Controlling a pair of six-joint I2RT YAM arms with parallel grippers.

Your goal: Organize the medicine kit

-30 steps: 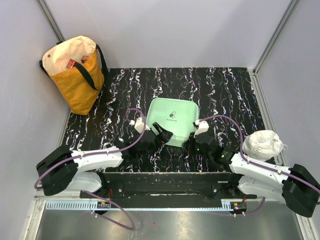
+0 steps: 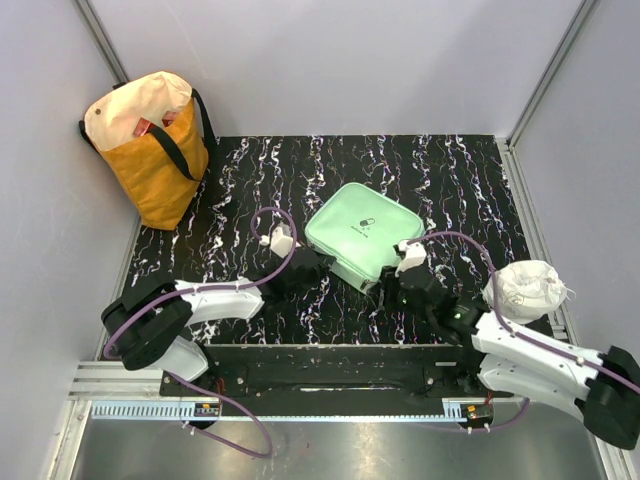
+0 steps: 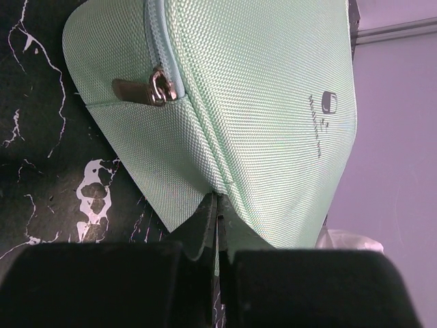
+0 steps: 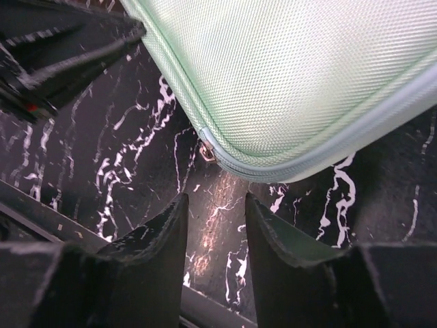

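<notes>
The mint-green medicine case, closed and printed with a pill logo, lies at an angle on the black marbled mat. My left gripper is shut at its near-left side, fingertips against the fabric beside the zip; its metal zipper pull shows in the left wrist view. My right gripper is part open at the near-right end, empty between its fingers, just short of a zipper pull at the case's corner.
A yellow tote bag stands at the back left, a white cloth sack at the right edge. The mat is clear behind and left of the case.
The case has turned and shifted back and to the right. My left gripper has moved back against it; the right one has moved slightly right.
</notes>
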